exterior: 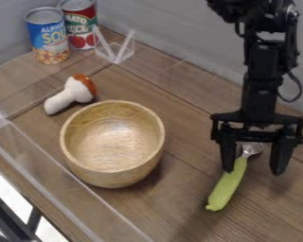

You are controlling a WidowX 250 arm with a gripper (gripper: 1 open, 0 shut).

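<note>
My black gripper (253, 156) is low over the wooden table at the right, its two fingers spread apart. Between and beneath them is the upper end of a long pale-green object (227, 185) with a grey tip, lying on the table and pointing toward the front. Whether the fingers touch it cannot be told. A large wooden bowl (111, 161) sits to the left of it.
A white mushroom-like toy (65, 96) with an orange top lies behind the bowl. An ALPHA soup can (49, 38) and a red can (80, 24) stand at the back left by the wall. The middle back of the table is clear.
</note>
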